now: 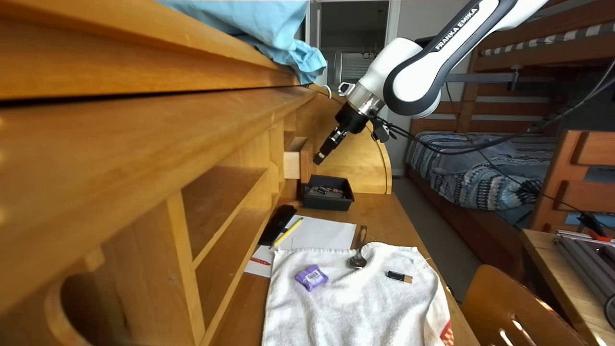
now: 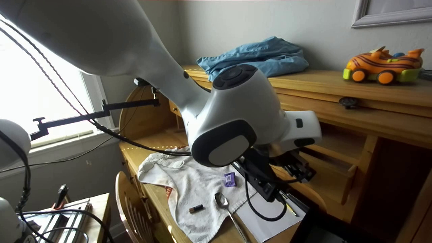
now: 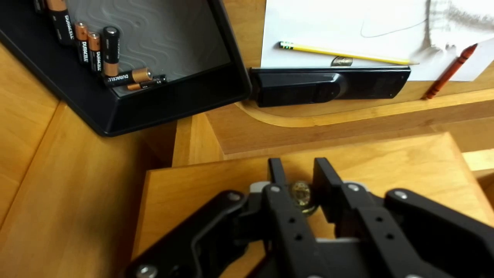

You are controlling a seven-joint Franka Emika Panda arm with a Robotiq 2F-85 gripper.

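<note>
A small wooden drawer point(image 1: 292, 165) stands partly open at the far end of the desk hutch. Its wooden front point(image 3: 393, 171) fills the lower part of the wrist view, with a round, brass-coloured knob point(image 3: 301, 194) on it. My gripper is shut on that knob, one black finger on each side. In exterior view 1 the gripper point(image 1: 318, 159) is close against the drawer front. Exterior view 2 shows the gripper point(image 2: 307, 174) beside an open drawer point(image 2: 330, 174), partly hidden by my arm.
Below the drawer sits a black tray point(image 1: 328, 200) holding several batteries. Nearby lie a black object point(image 3: 331, 85), a pencil point(image 3: 347, 51), a crayon point(image 3: 450, 72) and paper. A white towel point(image 1: 346, 311) carries a purple packet point(image 1: 311, 277), a spoon point(image 1: 358, 260) and a battery point(image 1: 399, 277).
</note>
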